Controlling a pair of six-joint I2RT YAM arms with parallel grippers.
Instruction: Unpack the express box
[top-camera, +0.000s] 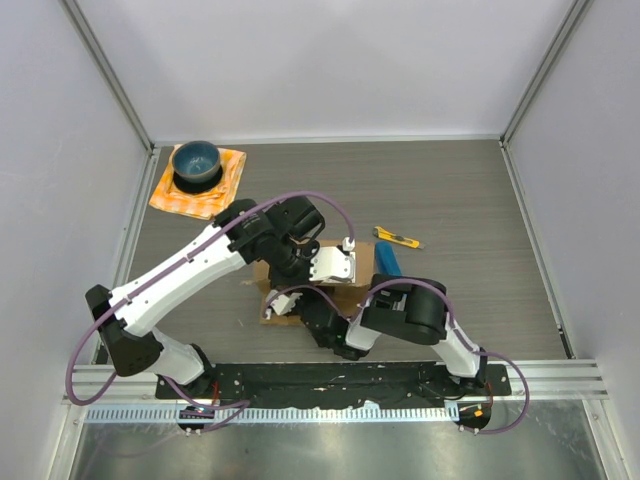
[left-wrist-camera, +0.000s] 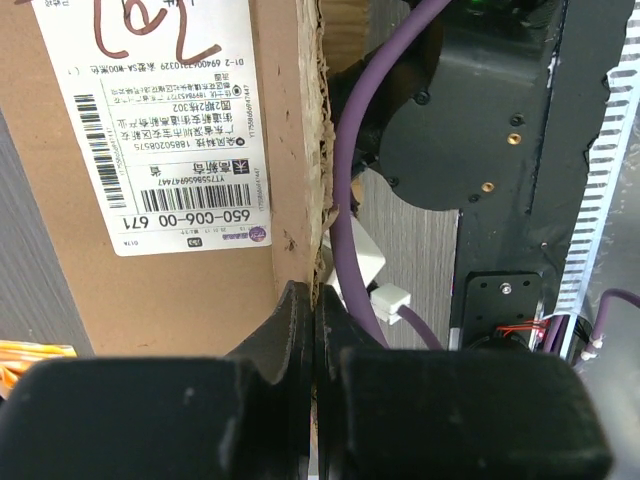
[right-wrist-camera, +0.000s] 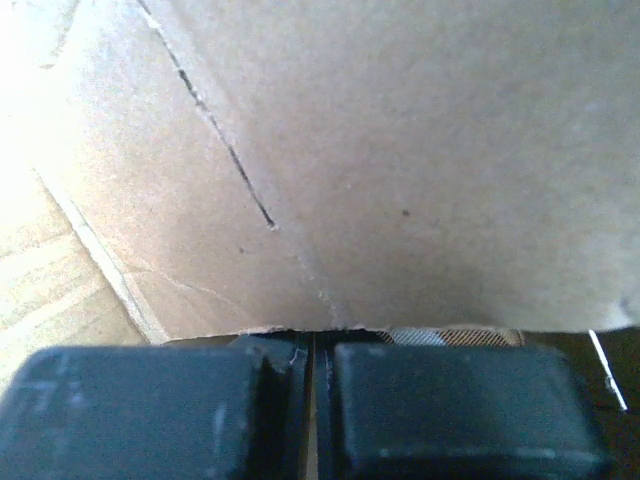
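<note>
The brown cardboard express box (top-camera: 364, 262) sits near the front middle of the table in the top view, largely covered by both arms. A white shipping label (left-wrist-camera: 185, 195) is on a cardboard panel in the left wrist view. My left gripper is shut at that panel's torn edge; whether cardboard is pinched between its tips cannot be seen. My right gripper is shut, its tips hidden beneath the edge of a slit cardboard flap (right-wrist-camera: 420, 210). Behind that flap a sliver of patterned material (right-wrist-camera: 455, 337) shows.
A yellow cutter (top-camera: 398, 238) and a blue object (top-camera: 387, 258) lie right of the box. Far left, a dark blue bowl (top-camera: 197, 160) stands on an orange checked cloth (top-camera: 230, 180). The right side and back of the table are otherwise clear.
</note>
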